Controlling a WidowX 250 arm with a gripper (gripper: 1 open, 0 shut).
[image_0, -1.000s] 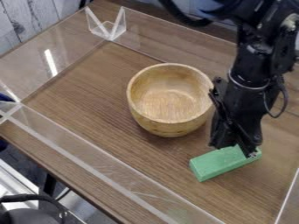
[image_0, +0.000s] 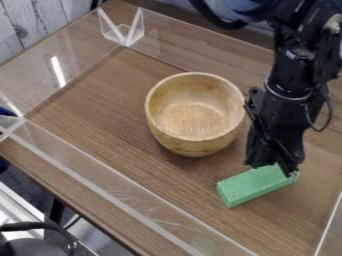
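My black gripper (image_0: 261, 160) reaches down from the upper right to the near end of the table, its fingertips low over the back edge of a green rectangular block (image_0: 251, 188). The gripper looks shut, with nothing visible between its fingers; whether it touches the block I cannot tell. A round, light wooden bowl (image_0: 174, 129) sits just left of the gripper, behind the block.
The wooden table (image_0: 100, 100) has free room left of the bowl and at the front. A small clear plastic object (image_0: 122, 30) stands at the back left. Transparent strips run along the left and right sides.
The gripper and arm have shifted very slightly. The bowl and green block look unmoved.
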